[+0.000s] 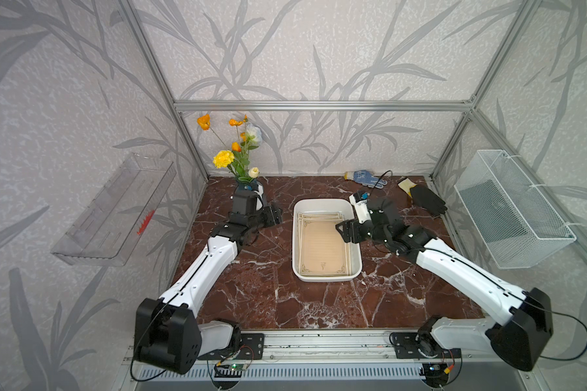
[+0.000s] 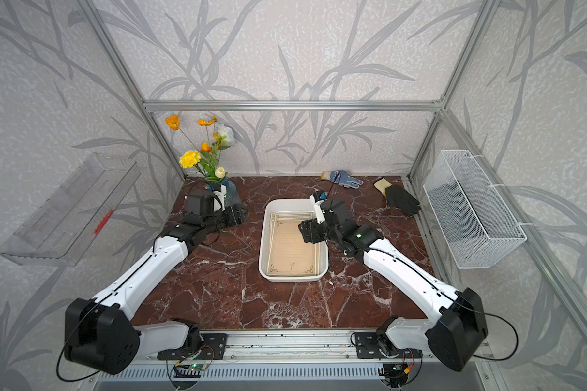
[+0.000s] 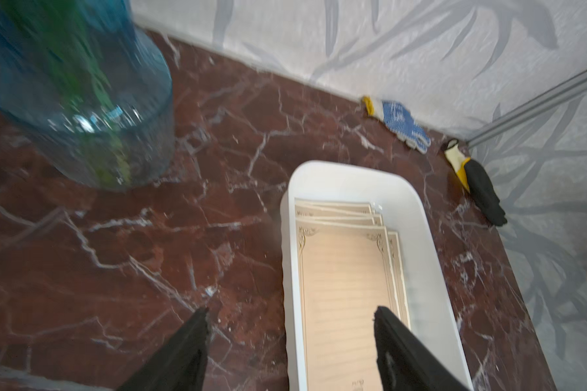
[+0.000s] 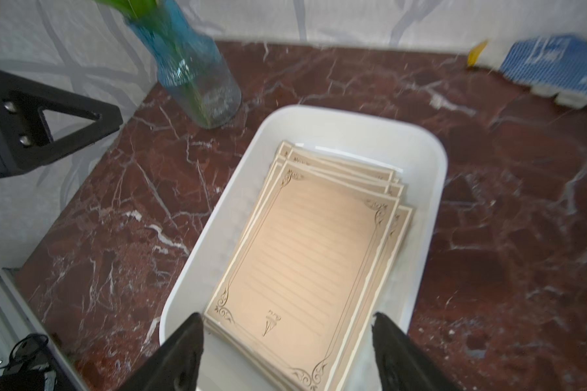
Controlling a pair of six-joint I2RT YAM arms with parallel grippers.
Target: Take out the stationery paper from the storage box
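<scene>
A white storage box (image 1: 294,238) with rounded corners sits mid-table. Inside it lies a slightly fanned stack of beige stationery paper (image 4: 306,254) with lined sheets and ornamented borders. My left gripper (image 1: 277,213) hovers to the left of the box, near the vase, its fingers (image 3: 182,348) apart and empty. Over the box's right rim hangs my right gripper (image 1: 344,230), covering a bit of the rim in the top views. Its fingers (image 4: 388,352) are spread too, with nothing between them and the paper below.
A blue glass vase (image 4: 205,91) of flowers stands at the back left, close to the left arm. Two gloves, one blue (image 1: 366,178) and one black (image 1: 428,198), lie at the back right. Baskets hang on both side walls. The table's front is clear.
</scene>
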